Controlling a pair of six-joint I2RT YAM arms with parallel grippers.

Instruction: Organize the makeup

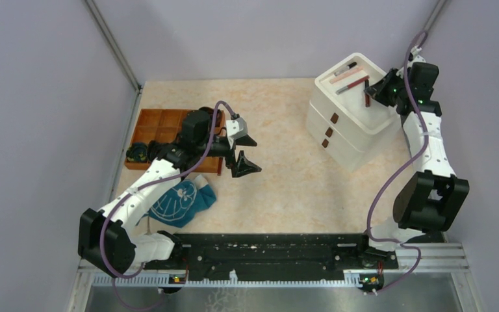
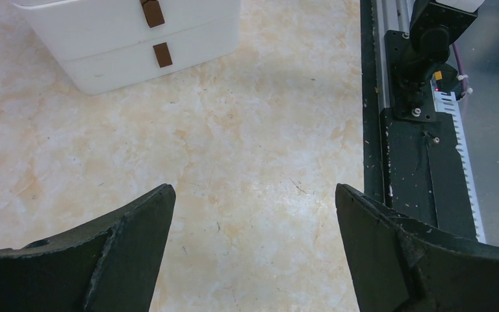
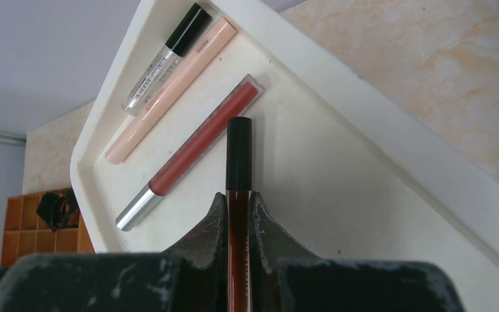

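Note:
The white drawer box stands at the back right, its top tray holding a clear black-capped tube, a pale pink tube and a red silver-capped tube. A dark red black-capped tube is gripped by my right gripper, which is shut on it inside the tray, beside the other tubes. My left gripper stands open and empty over the table, left of the box; its fingers frame bare tabletop in the left wrist view.
An orange compartment organizer with dark items sits at the left, partly under the left arm. A blue cloth lies below it. The middle of the table is clear.

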